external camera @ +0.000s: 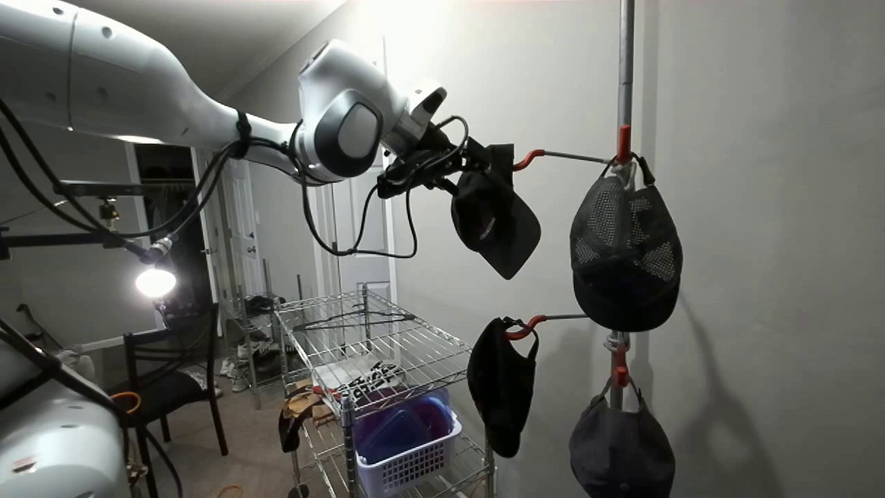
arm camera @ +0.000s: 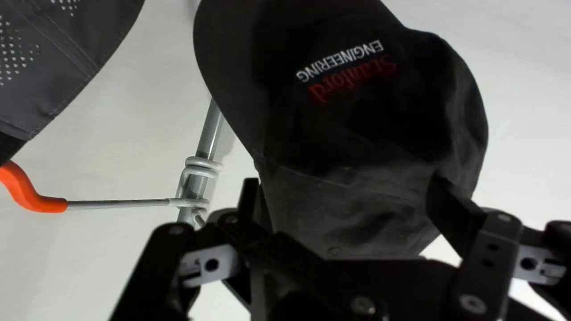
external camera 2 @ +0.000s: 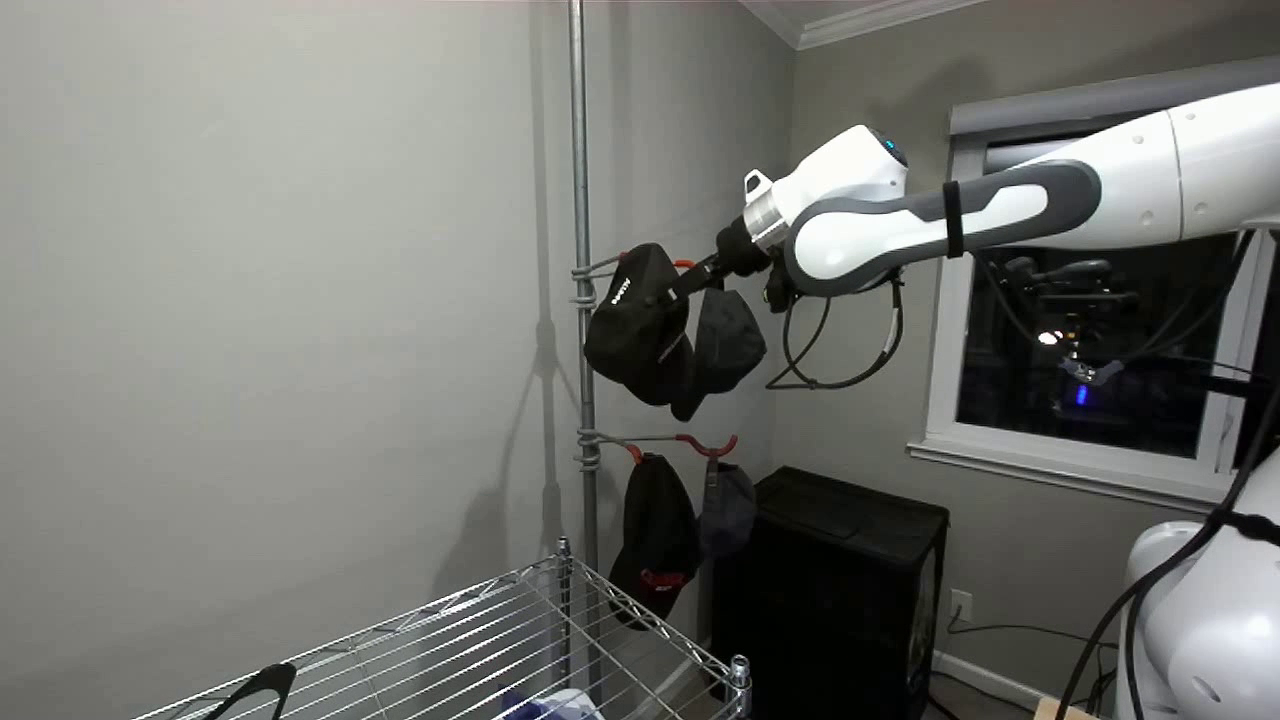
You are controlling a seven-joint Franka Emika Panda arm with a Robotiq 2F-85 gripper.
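Note:
A black cap (arm camera: pixel 369 128) with white and red lettering fills the middle of the wrist view, its brim toward the upper left. My gripper is open, one finger (arm camera: pixel 249 200) on each side of the cap's lower part in that view. Whether the fingers touch the fabric, I cannot tell. In exterior view 1 the same cap (external camera: pixel 507 236) hangs at the tip of the upper red-ended hook (external camera: pixel 528 158), with my gripper (external camera: pixel 466 173) against its near left side. Exterior view 2 has the gripper (external camera 2: pixel 693 283) over a black cap (external camera 2: pixel 633 314).
A perforated dark cap (external camera: pixel 626 249) hangs alongside on the pole (external camera: pixel 626 66). Below are a black cap (external camera: pixel 502 390) and a grey cap (external camera: pixel 622 444). A wire shelf (external camera: pixel 373 328) holding a white basket (external camera: pixel 411 456) stands below left. Bare wall lies to the right.

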